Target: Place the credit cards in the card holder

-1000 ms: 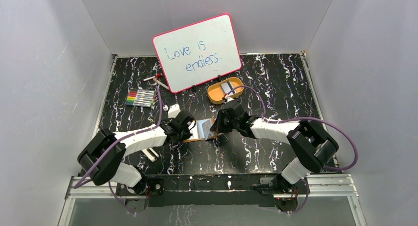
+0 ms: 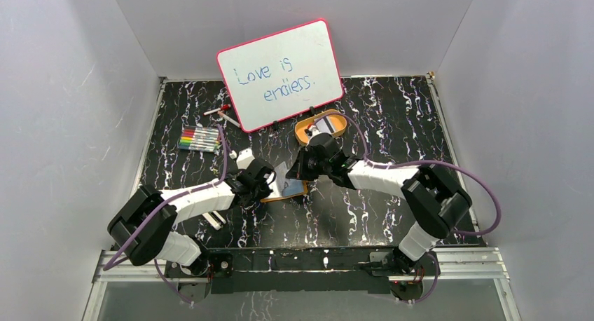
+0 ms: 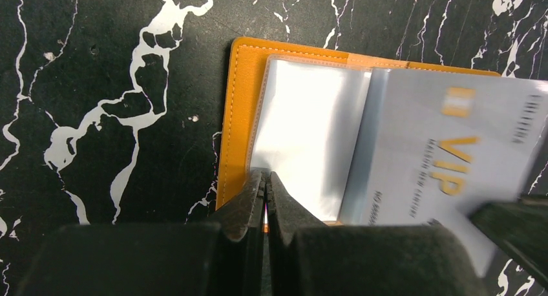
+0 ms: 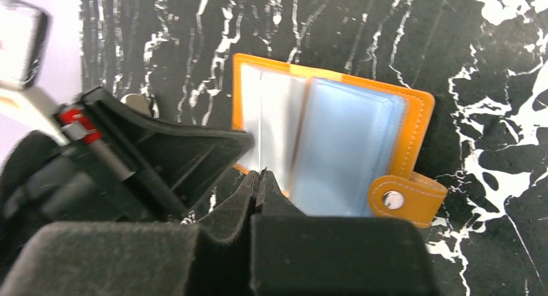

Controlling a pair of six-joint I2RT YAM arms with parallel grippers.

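Note:
The card holder lies open on the table, its orange cover (image 3: 234, 108) framing a white left-hand page (image 3: 310, 121). My left gripper is shut, with its tips over that page's left side and no object showing between them. A grey card marked VIP (image 3: 446, 147), seemingly in a clear page, stands raised from the holder's middle. In the right wrist view this raised page (image 4: 260, 108) is edge-on, a thin line reaching the tips of my right gripper, which is shut on it. A bluish clear page (image 4: 346, 141) lies flat on the right.
An orange tray (image 2: 302, 134) with a card inside stands behind the right gripper. The whiteboard (image 2: 280, 76) leans at the back, and a pack of markers (image 2: 199, 139) lies at left. Both grippers are close together over the holder. The right side is clear table.
My right gripper has moved left from the holder's right edge, lifting the clear page towards the middle. The left arm has stayed put.

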